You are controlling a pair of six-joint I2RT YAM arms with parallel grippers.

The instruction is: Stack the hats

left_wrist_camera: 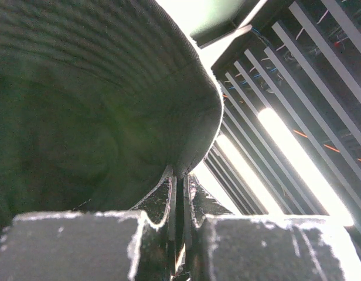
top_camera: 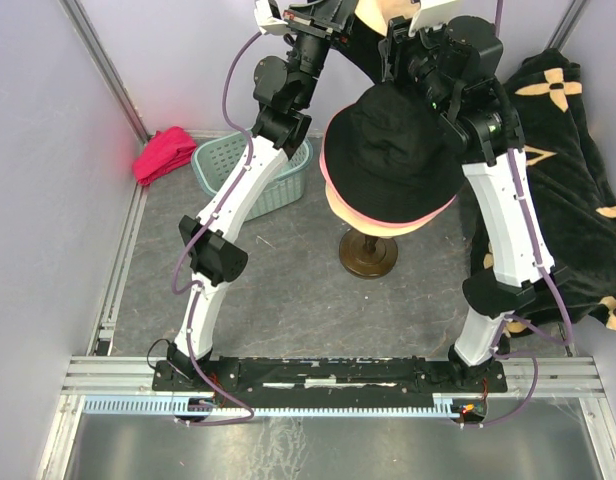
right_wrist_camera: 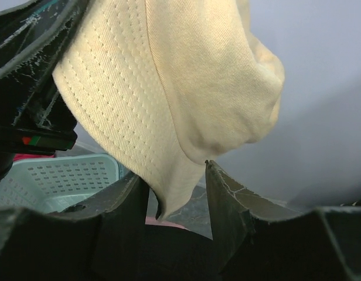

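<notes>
A cream hat with a black underside (top_camera: 360,52) hangs at the top edge of the top view, partly cut off. My left gripper (top_camera: 340,27) is shut on its edge; in the left wrist view the dark fabric (left_wrist_camera: 104,117) runs into the closed fingertips. My right gripper (top_camera: 390,62) is part open. In the right wrist view the hat's stitched cream brim (right_wrist_camera: 119,88) reaches down into the gap between its fingers, not clamped. Below, a black hat (top_camera: 388,160) with pink and cream brims showing beneath it rests on a stand with a round brown base (top_camera: 368,255).
A pale green basket (top_camera: 223,160) stands behind the left arm, with a folded red cloth (top_camera: 165,154) beside it. Dark patterned fabric (top_camera: 548,200) fills the right side. Grey floor (top_camera: 288,300) in front of the stand is clear.
</notes>
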